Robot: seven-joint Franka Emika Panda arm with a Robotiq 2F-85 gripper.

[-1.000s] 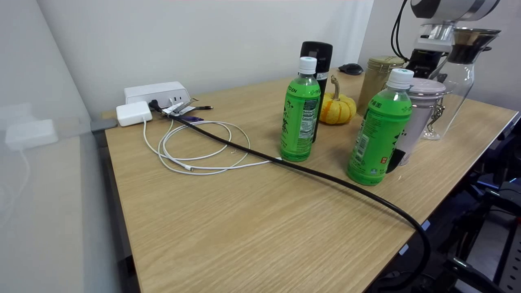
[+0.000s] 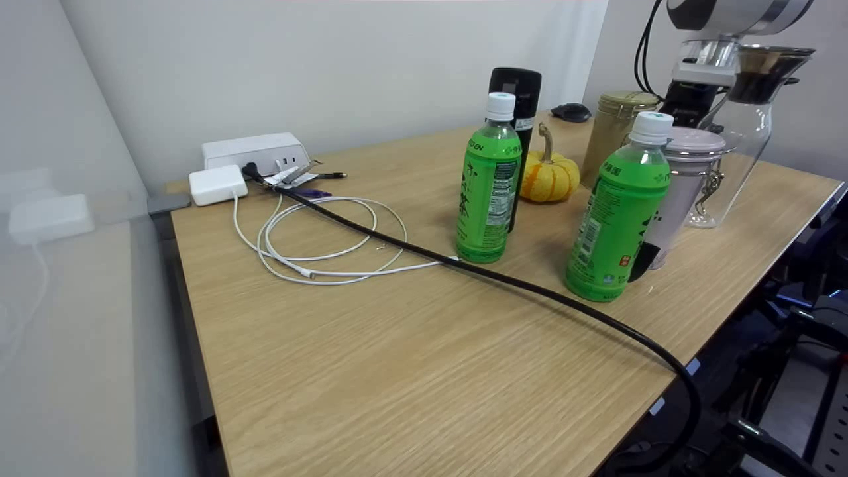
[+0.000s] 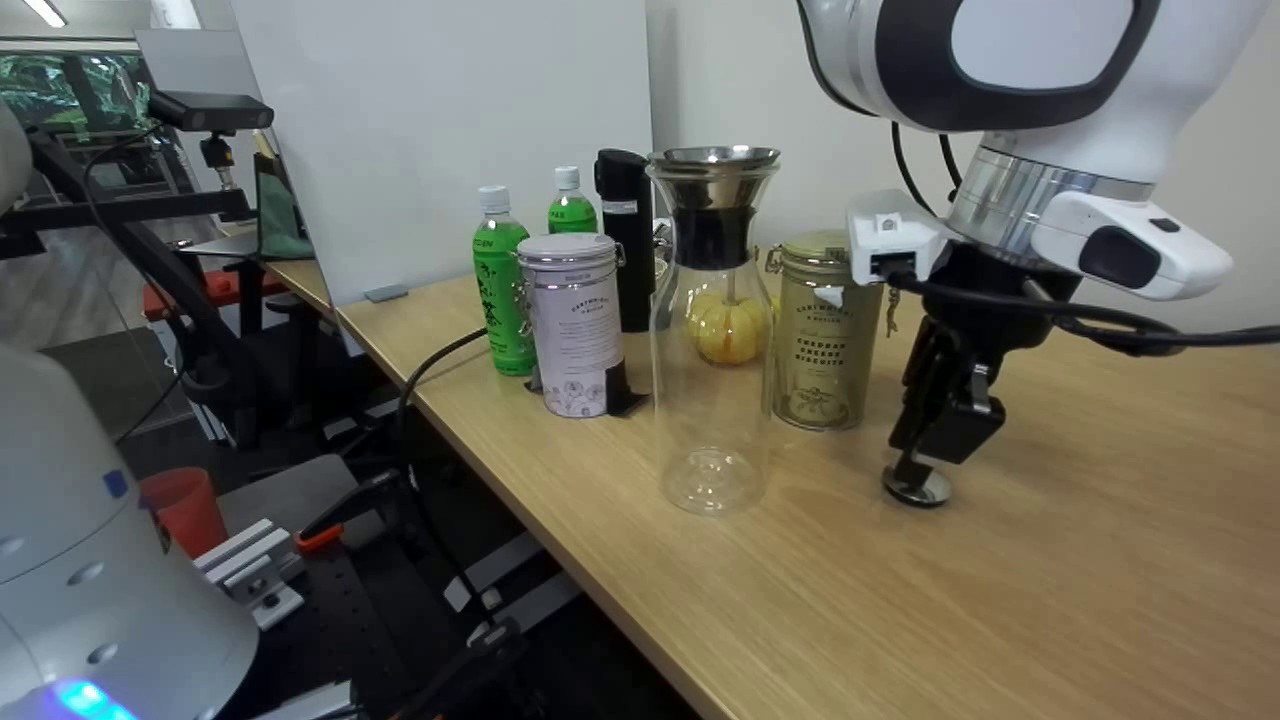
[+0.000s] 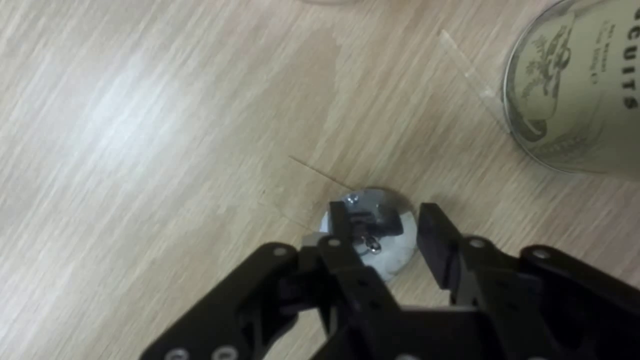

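A small round shiny metal disc (image 4: pixel 400 247) lies flat on the wooden table, its surface mirroring the fingers above. Over it, in the wrist view, is my gripper, its fingers partly open. One finger (image 4: pixel 340 223) covers part of the disc's left side, while the other finger (image 4: pixel 433 231) is just beyond its right edge. Exterior view 2 has the gripper (image 3: pixel 938 462) pointing down, low over the disc (image 3: pixel 931 492). Whether a fingertip touches it I cannot tell. In exterior view 1 the fingers are hidden behind the jars and carafe.
A tan biscuit jar (image 3: pixel 819 348) and a glass carafe (image 3: pixel 710 420) stand close to the gripper. Farther off are a pink jar (image 3: pixel 572 324), a pumpkin (image 2: pixel 550 176), a black bottle (image 3: pixel 624 240) and two green bottles. Right of the disc in exterior view 2, the table (image 3: pixel 1080 552) is clear.
In exterior view 1 the arm has shifted very slightly left. The bottles, jars and cables stay where they were.
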